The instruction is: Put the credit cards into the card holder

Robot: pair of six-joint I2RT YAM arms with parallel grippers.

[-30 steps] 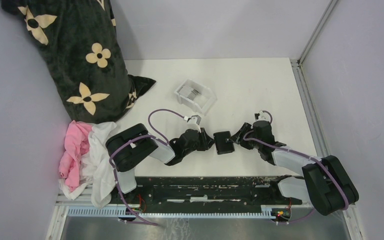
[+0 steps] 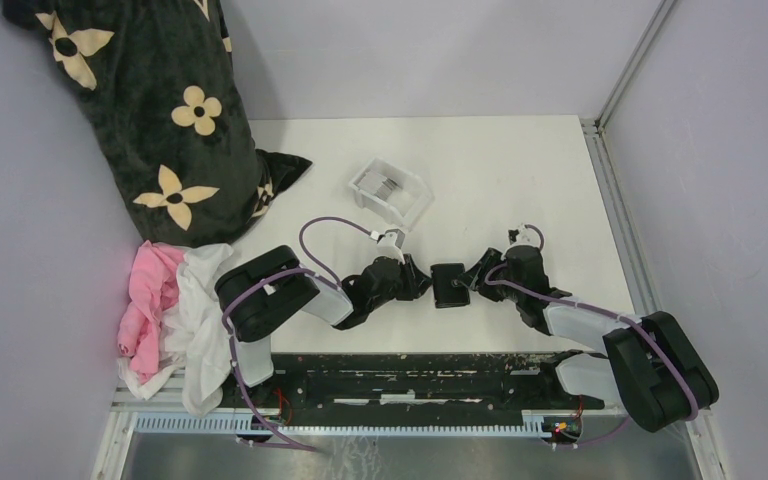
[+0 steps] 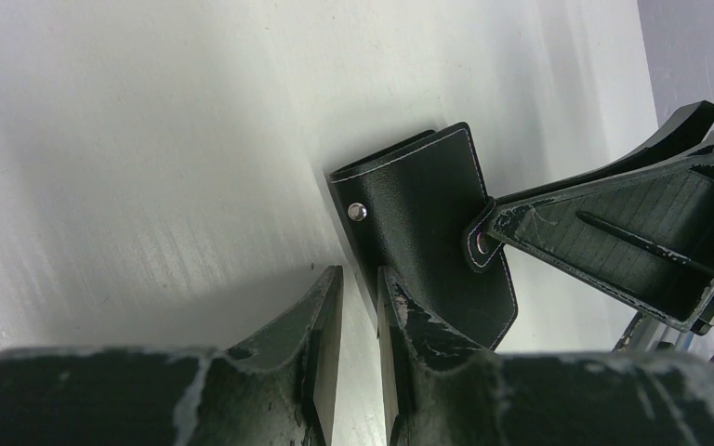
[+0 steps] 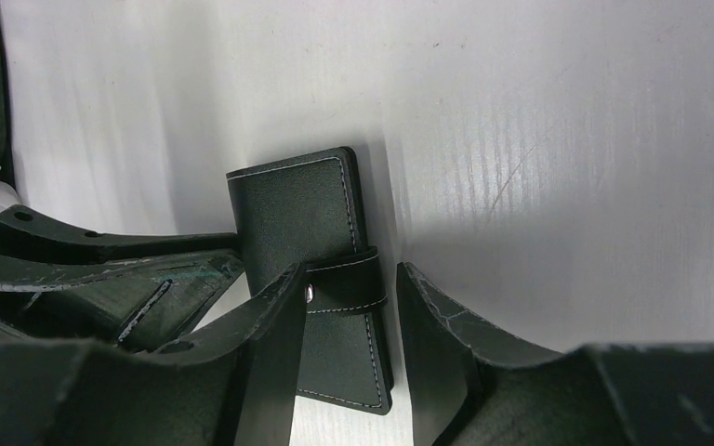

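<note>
The black card holder point(image 2: 449, 285) lies flat and closed on the table between my two grippers. A strap point(image 4: 349, 283) with a snap folds over its edge. My left gripper point(image 2: 426, 284) is beside its left edge, the fingers parted a little; in the left wrist view one finger point(image 3: 409, 339) overlaps the holder point(image 3: 418, 200). At the strap side stands my right gripper, open, with the strap edge seen between its fingers but not gripped. Grey flat pieces point(image 2: 377, 185), perhaps the cards, lie in the white box point(image 2: 418, 203); they are too small to tell.
Behind my left gripper stands the white box. A dark flowered cloth point(image 2: 190, 150) hangs at the left, above pink point(image 2: 148, 305) and white cloths point(image 2: 200, 330). The back right of the table point(image 2: 520, 170) is clear.
My left gripper has edged slightly right, toward the holder. The holder has shifted very slightly to the right. My right arm has barely moved.
</note>
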